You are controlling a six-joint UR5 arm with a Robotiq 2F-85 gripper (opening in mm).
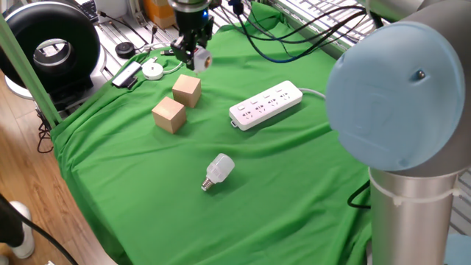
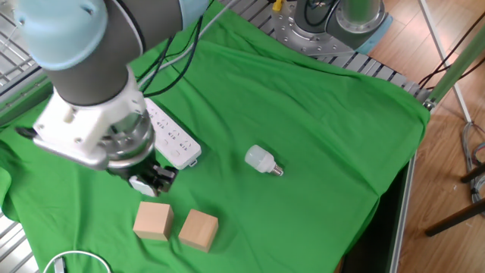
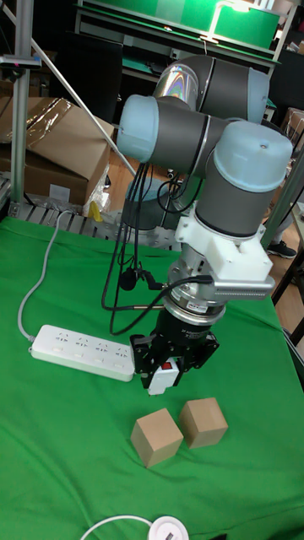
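Note:
My gripper (image 1: 197, 56) hangs above the cloth, beyond the wooden blocks in exterior view 1. Between its fingers it is shut on a small white block-like object (image 3: 163, 381), which shows a reddish patch near its top in exterior view 3. In exterior view 2 the gripper (image 2: 154, 182) covers part of that object. Two wooden cubes, a nearer one (image 1: 169, 115) and a farther one (image 1: 187, 90), rest close together below it. A white power strip (image 1: 266, 105) lies to their right. The white light bulb (image 1: 219, 171) lies on its side, metal base towards the front.
The green cloth (image 1: 140, 191) is wrinkled but clear around the bulb. A white round puck with a cable (image 1: 152, 70) and a white bar-shaped device (image 1: 126, 74) lie at the far edge. Black cables (image 1: 294, 44) hang beside the arm.

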